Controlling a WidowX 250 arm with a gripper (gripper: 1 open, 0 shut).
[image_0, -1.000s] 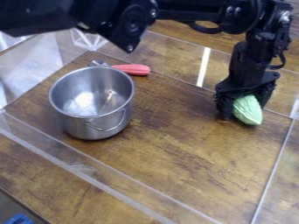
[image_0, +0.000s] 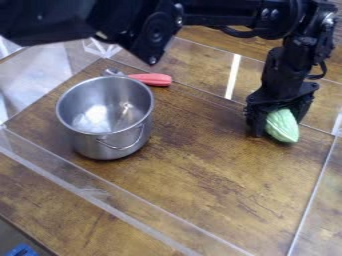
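Observation:
A pale green cabbage-like object (image_0: 282, 126) lies on the wooden table at the right. The black gripper (image_0: 275, 114) is lowered over it, its fingers around the upper part of the object; whether they are closed on it is hidden. A steel pot (image_0: 106, 128) with a handle stands at the left, apart from the gripper.
A red-handled utensil (image_0: 151, 79) lies behind the pot. Clear tape strips run over the wooden table (image_0: 187, 190), whose front and middle are free. A small blue item (image_0: 22, 251) shows at the bottom left corner.
The upper arm has shifted very slightly; the gripper and the green object are almost where they were.

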